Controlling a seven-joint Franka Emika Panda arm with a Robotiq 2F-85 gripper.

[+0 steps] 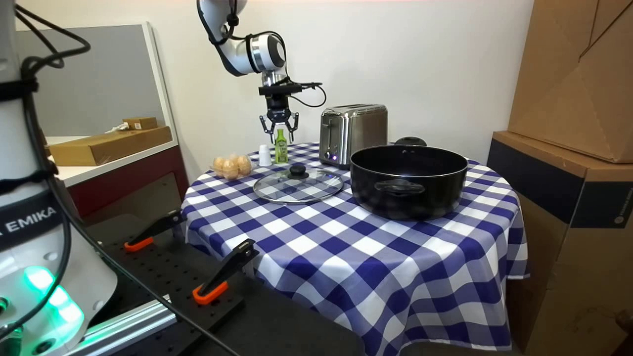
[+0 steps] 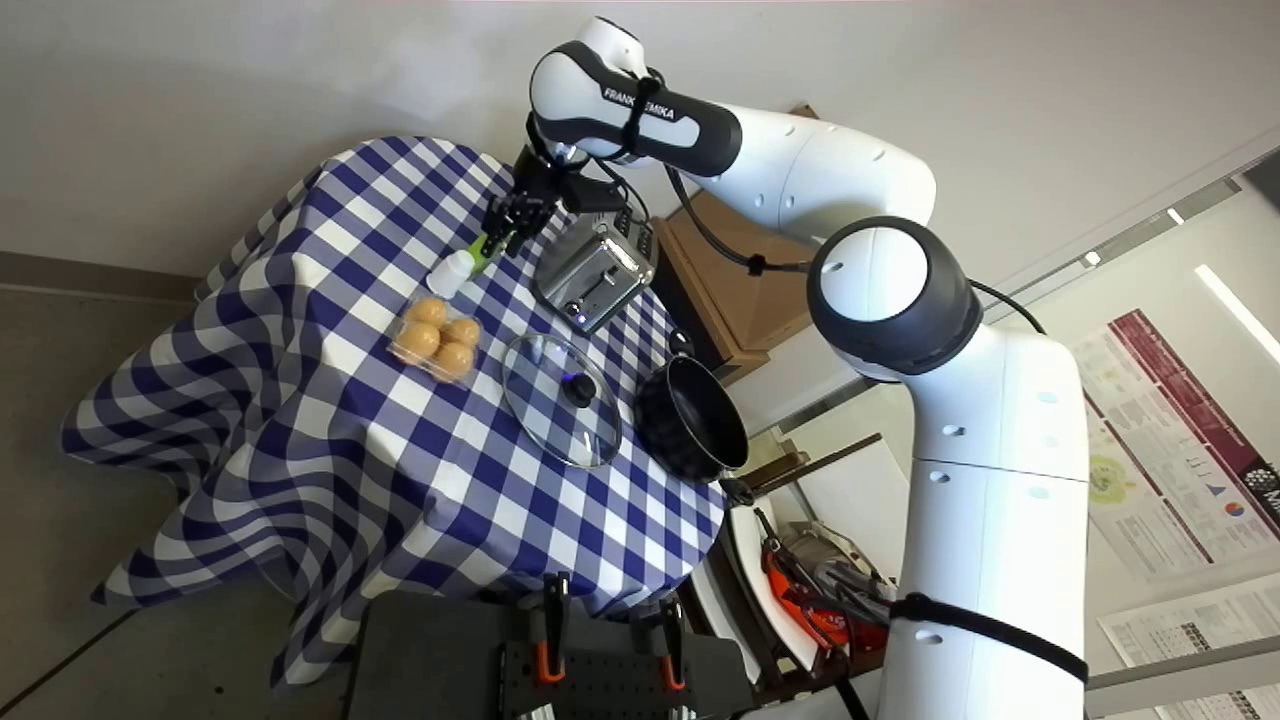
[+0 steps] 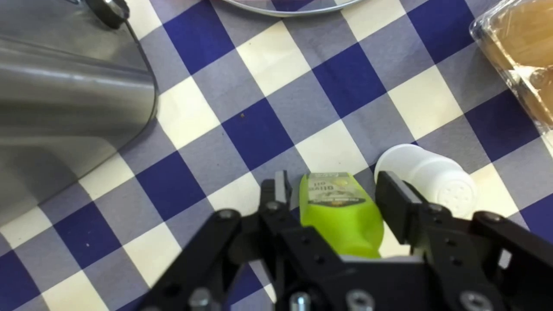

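Observation:
A green olive oil bottle (image 1: pixel 281 149) stands upright at the far side of the table. My gripper (image 1: pixel 282 139) points down over it, its fingers partly open around the bottle's upper part. From the wrist view, the bottle (image 3: pixel 339 207) shows between the two fingertips, with a gap visible on the left finger's side; the right finger looks close to the bottle's edge. Contact cannot be made out. Just right of that finger is a white shaker (image 3: pixel 425 176). Exterior view 2 has the bottle (image 2: pixel 482 254) half hidden by the gripper (image 2: pixel 501 240).
A steel toaster (image 1: pixel 354 133) stands right of the bottle. Nearer lie a glass lid (image 1: pixel 298 185) and a black pot (image 1: pixel 409 181). A clear pack of round brown items (image 1: pixel 232 166) sits left of the shaker. The front of the checkered cloth (image 1: pixel 356 249) is clear.

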